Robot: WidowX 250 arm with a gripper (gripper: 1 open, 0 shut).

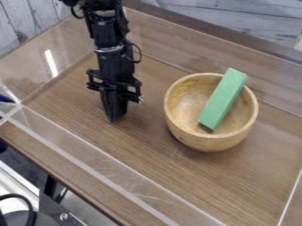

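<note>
My black arm reaches down from the top of the camera view to the wooden table, where the gripper (116, 115) sits low, left of a wooden bowl (189, 128). The fingertips are dark and small, and nothing shows clearly between them; the gripper looks shut. A long green block (223, 97) lies tilted inside the bowl, reaching past its back rim.
Bare table (141, 177) fills the front and middle. A dark object with a cable is cut off at the bottom left corner, and a small blue item shows at the left edge.
</note>
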